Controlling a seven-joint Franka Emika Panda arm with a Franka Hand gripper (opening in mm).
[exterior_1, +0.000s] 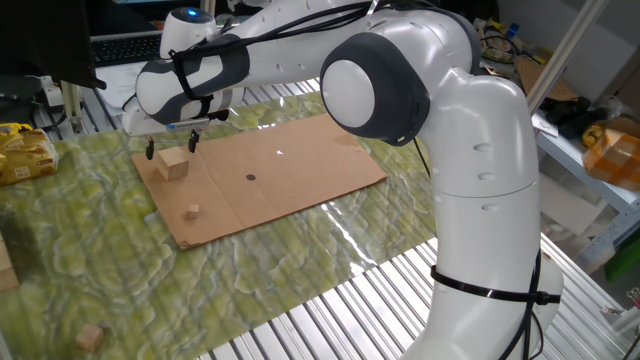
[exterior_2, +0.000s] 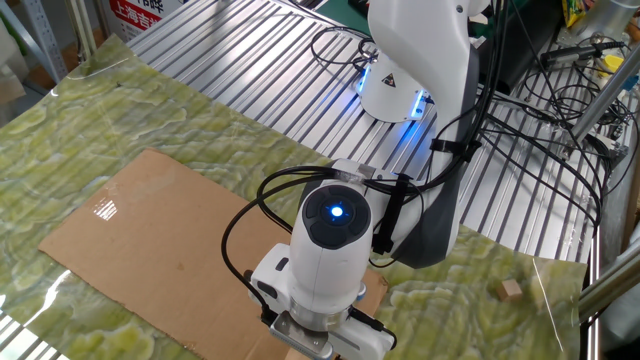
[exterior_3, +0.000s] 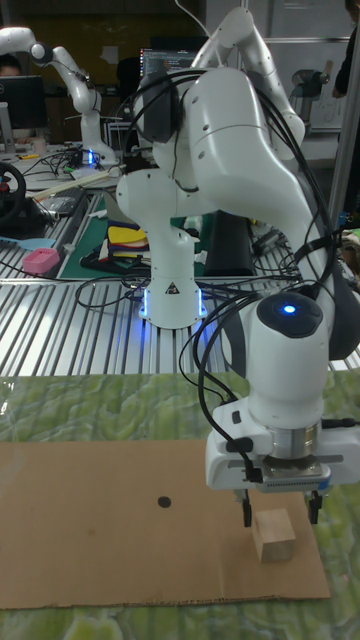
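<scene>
My gripper is open over the left part of the brown cardboard sheet, its two dark fingers spread well apart. A larger wooden cube rests on the cardboard, below and between the fingertips. In exterior view 3 the same cube sits slightly to the left of the middle of the gripper, with no grip on it visible. A much smaller wooden block lies on the cardboard near its front left edge. Exterior view 2 hides the fingertips and the large cube behind the wrist.
Another wooden block lies off the cardboard on the green marbled mat. A wooden piece is cut off at the left edge. A yellow bag lies at the far left. The cardboard's right half is clear except for a dark spot.
</scene>
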